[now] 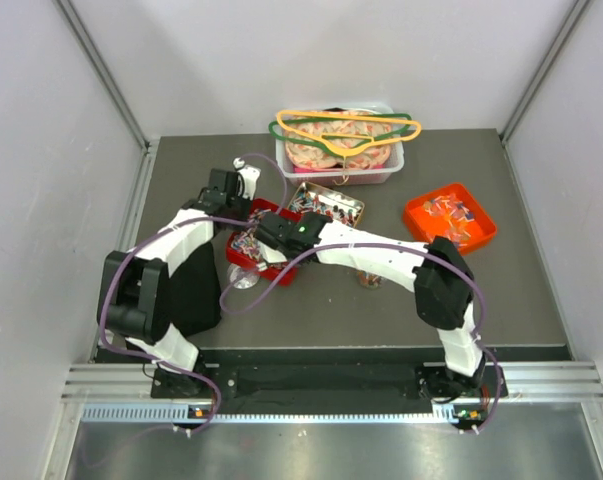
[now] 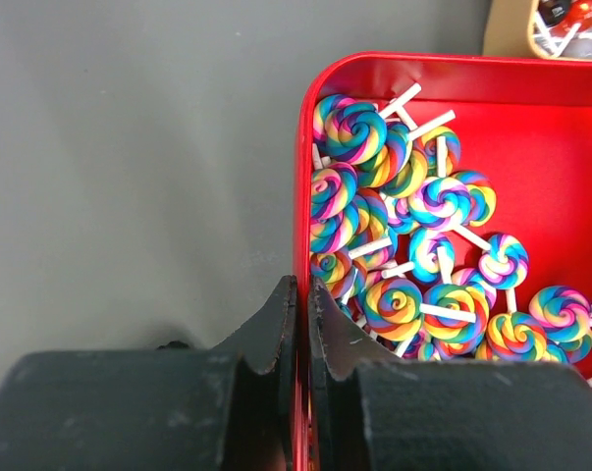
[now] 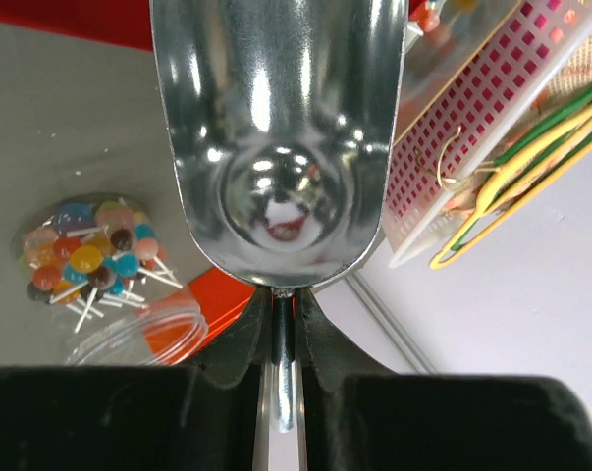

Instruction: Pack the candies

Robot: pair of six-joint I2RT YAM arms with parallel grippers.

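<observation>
A red bin (image 2: 570,147) holds swirl lollipops (image 2: 443,201), heaped toward its left side. My left gripper is shut on the bin's left rim, one finger outside the wall and one inside. A shiny metal scoop (image 3: 276,128) is held by its handle in my right gripper, which is shut; no candy shows in its bowl. In the top view my right arm (image 1: 371,255) reaches over the red bin (image 1: 288,272) and hides part of it. A clear jar of round candies (image 3: 94,250) stands on the table in the right wrist view.
An empty-looking clear jar (image 1: 243,276) stands close by the red bin's front left. Behind are a tan box of candies (image 1: 329,203) and a white basket with hangers (image 1: 376,172). An orange bin (image 1: 486,232) sits at right; a black cloth (image 1: 193,290) lies at left.
</observation>
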